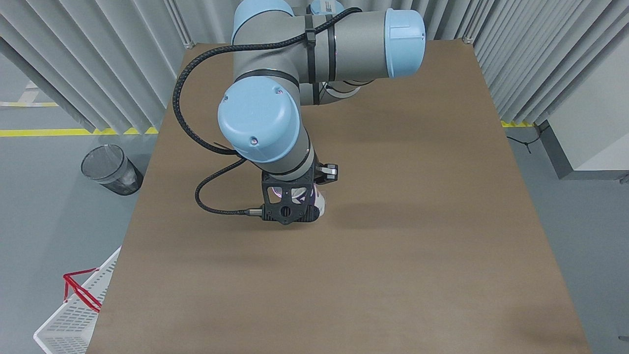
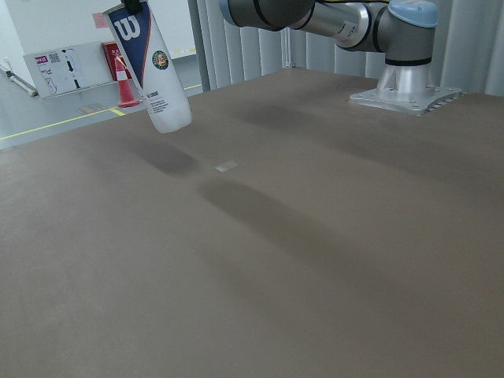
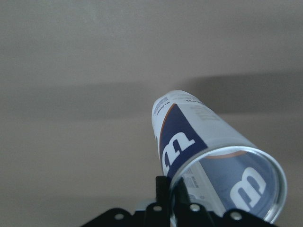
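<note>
A white and navy Wilson tube (image 3: 194, 123) is held in the air above the brown table by my gripper, whose black fingers are shut on its open rim. The wrist view looks into the open end. In the left view the tube (image 2: 157, 79) hangs tilted, its rounded lower end over the table (image 2: 252, 276). From the front, the tube (image 1: 318, 203) is mostly hidden under my wrist and gripper (image 1: 295, 200).
The table top is otherwise bare. Off its left side on the floor are a dark bin (image 1: 112, 168) and a white basket (image 1: 71, 330) with red handles. Grey curtains line the back.
</note>
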